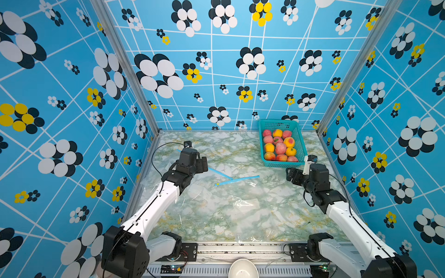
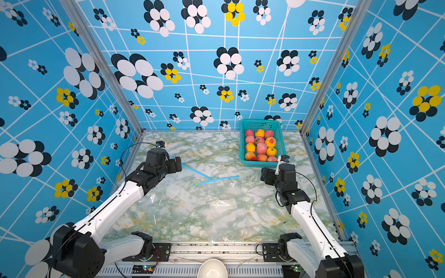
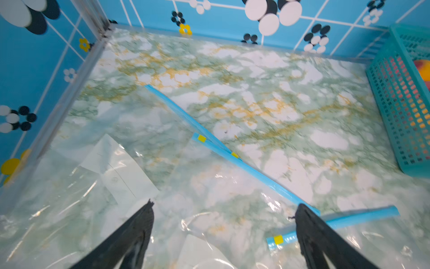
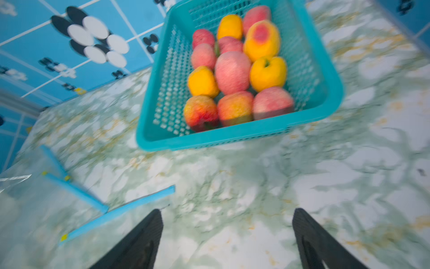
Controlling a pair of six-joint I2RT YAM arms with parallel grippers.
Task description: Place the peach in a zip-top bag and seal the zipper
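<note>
Clear zip top bags lie flat on the marble table, their blue zipper strips [image 1: 238,179] crossing the middle-left. Peaches [image 4: 233,71], red and yellow, fill a teal basket [image 4: 152,112] at the back right. My left gripper hangs open above the bags, nothing between its fingers. My right gripper hangs in front of the basket, fingers apart with only bare table between them.
A white bowl [image 1: 243,268] sits beyond the table's front rail [image 1: 222,245]. Patterned walls close in the back and sides. Bare table shows left of the basket and in front of it.
</note>
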